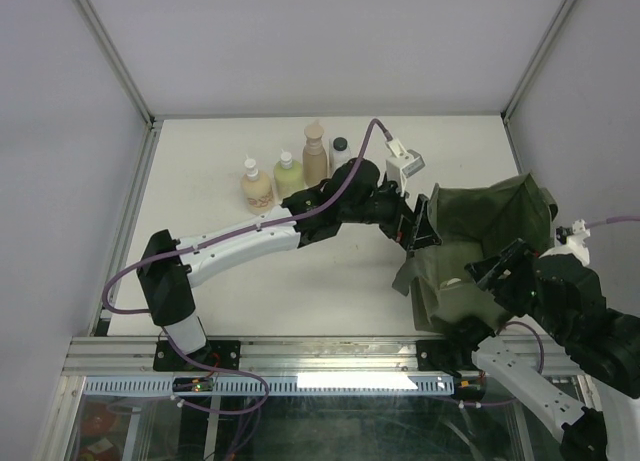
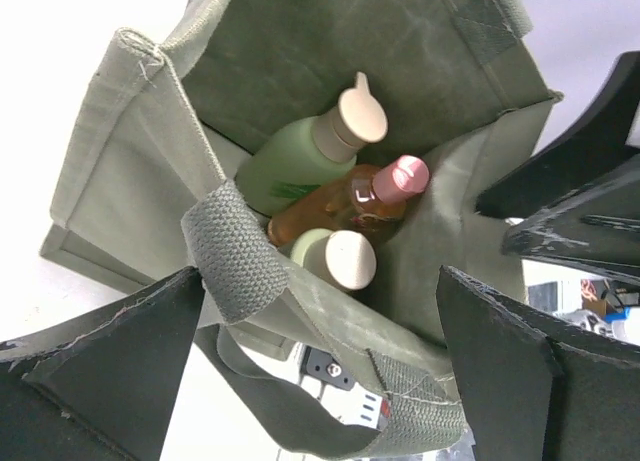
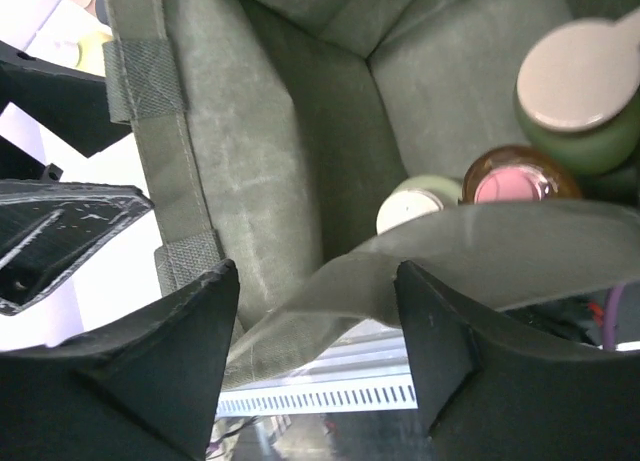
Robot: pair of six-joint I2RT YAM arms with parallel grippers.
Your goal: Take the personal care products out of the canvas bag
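The olive canvas bag (image 1: 482, 209) stands open at the right of the table. Inside it, in the left wrist view, lean a green bottle with a beige pump top (image 2: 300, 159), an amber bottle with a pink cap (image 2: 340, 207) and a white-capped bottle (image 2: 342, 259). My left gripper (image 1: 425, 236) is at the bag's left rim, open, with one finger close to the woven strap (image 2: 235, 251). Over the bag's right front is my right gripper (image 1: 484, 271), its fingers apart; the bag's front rim (image 3: 370, 281) crosses the gap in the right wrist view. Whether it touches the pads cannot be told.
Several bottles stand at the back of the table: a tan one (image 1: 257, 187), a pale green one (image 1: 289, 175), a brown pump bottle (image 1: 315, 157) and a dark-capped one (image 1: 339, 153). My left arm hides part of this area. The front left tabletop (image 1: 300, 301) is clear.
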